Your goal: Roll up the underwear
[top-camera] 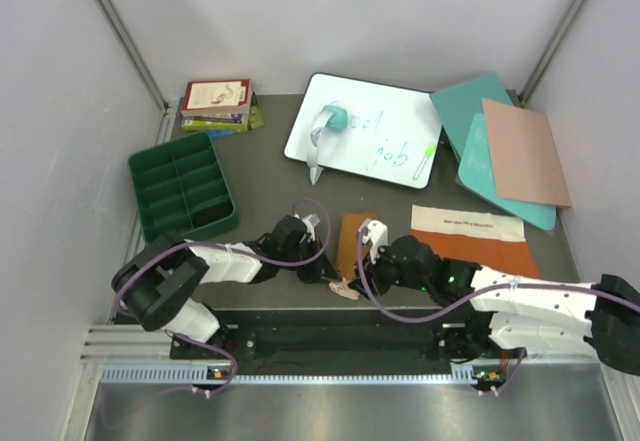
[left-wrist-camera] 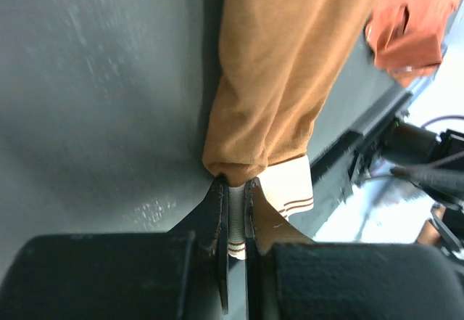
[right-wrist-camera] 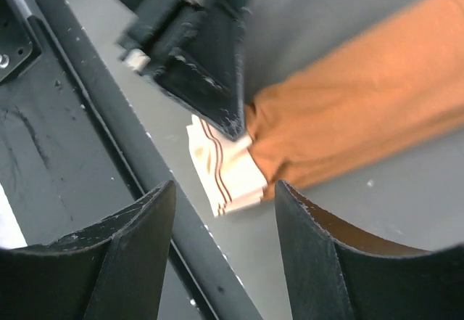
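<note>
The underwear (top-camera: pixel 350 239) is a strip of folded brown cloth, running away from the table's front edge, with a white striped waistband at its near end. In the left wrist view, the brown cloth (left-wrist-camera: pixel 272 73) meets the waistband (left-wrist-camera: pixel 290 187) just beyond my left gripper, which is shut on the cloth there. My right gripper stands open, its fingers (right-wrist-camera: pixel 290 222) apart. In the right wrist view the waistband (right-wrist-camera: pixel 230 175) shows just beyond those fingers, apparently with nothing gripped. The dark left gripper covers part of the cloth there.
An orange garment with a white band (top-camera: pixel 470 223) lies to the right, partly under my right arm. A green divided box (top-camera: pixel 180 186) is at the left, a whiteboard (top-camera: pixel 300 146) at the back. The table's front edge runs close by.
</note>
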